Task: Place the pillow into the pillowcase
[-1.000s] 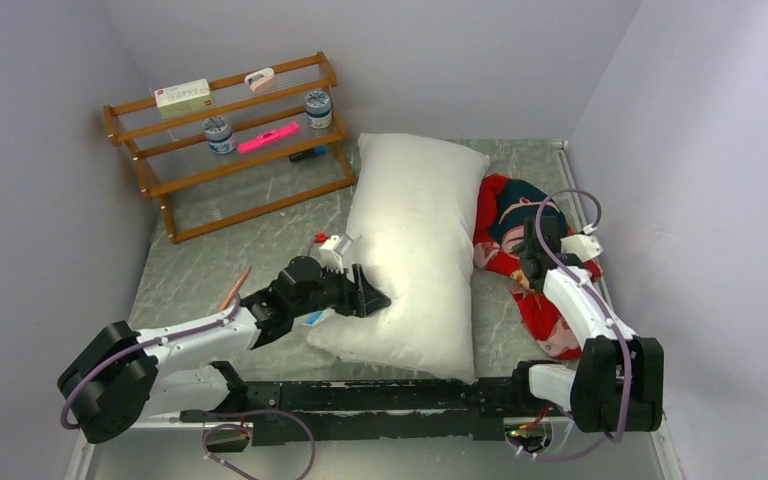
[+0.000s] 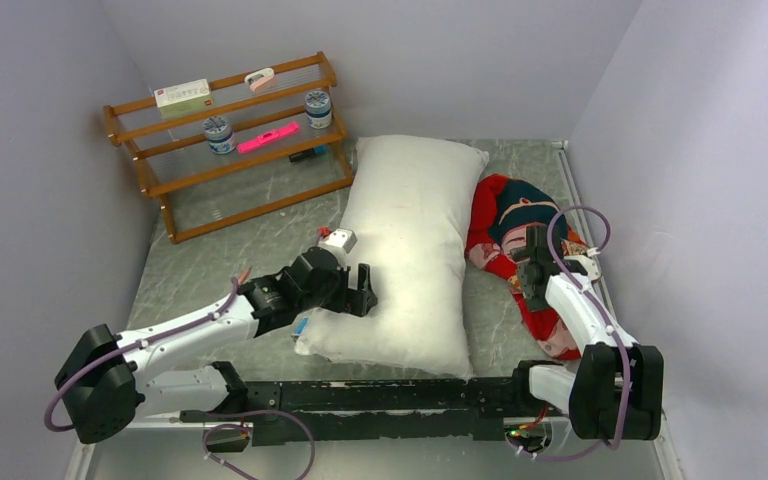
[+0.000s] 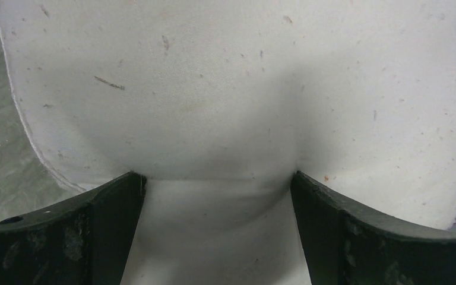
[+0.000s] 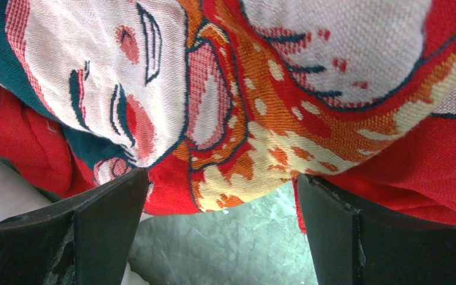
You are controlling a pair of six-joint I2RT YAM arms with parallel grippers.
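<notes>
The white pillow (image 2: 415,230) lies lengthwise across the middle of the table. Over its lower left part is my left gripper (image 2: 361,290), its fingers apart. The left wrist view shows the pillow's speckled fabric (image 3: 225,89) filling the gap, with a shallow crease between the fingertips; firm contact cannot be told. To the right of the pillow, the red, printed pillowcase (image 2: 520,215) lies crumpled. My right gripper (image 2: 533,290) stands over it, partly hiding it. From the right wrist, the pillowcase (image 4: 225,119) spreads ahead of and between the wide-apart fingers, with bare table below its edge.
A wooden rack (image 2: 250,190) at the back left carries a box (image 2: 183,98), two tins and a pink item (image 2: 268,137). Grey tabletop (image 2: 215,270) left of the pillow has a few small items on it. A wall (image 2: 690,200) rises close beside the right arm.
The pillow's lower left corner has shifted slightly left. My left gripper has moved a little left, and its fingers now look wider apart. The right arm has moved only slightly.
</notes>
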